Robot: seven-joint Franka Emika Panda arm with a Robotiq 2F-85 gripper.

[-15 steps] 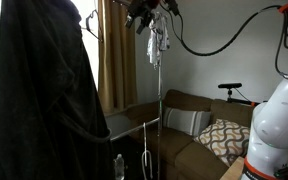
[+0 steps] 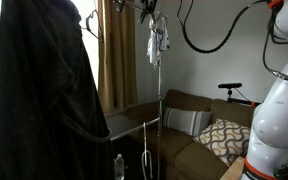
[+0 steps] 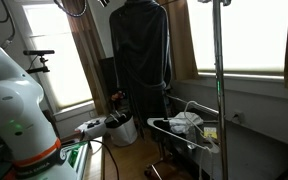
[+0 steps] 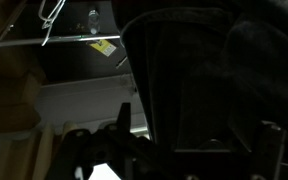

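A dark garment (image 2: pixel 49 90) hangs at the left in exterior view 1. Exterior view 2 shows the same garment (image 3: pixel 142 45) hanging in front of the window, and its dark cloth (image 4: pixel 194 75) fills much of the wrist view. My gripper is open, its dark fingers wide apart in front of the cloth. No object shows held between them. In exterior view 1 only the lower part of the gripper appears, at the top edge, to the right of the garment and high above the floor.
A metal pole (image 3: pixel 221 90) stands upright, with white cloth (image 2: pixel 159 38) hanging near its top in exterior view 1. A white hanger (image 2: pixel 146 160) and a clear bottle (image 2: pixel 119 168) are low down. Behind is a brown sofa (image 2: pixel 194 158) with cushions.
The gripper has risen slightly towards the top edge of exterior view 1, and the cable on the arm has shifted. The garment looks unchanged.
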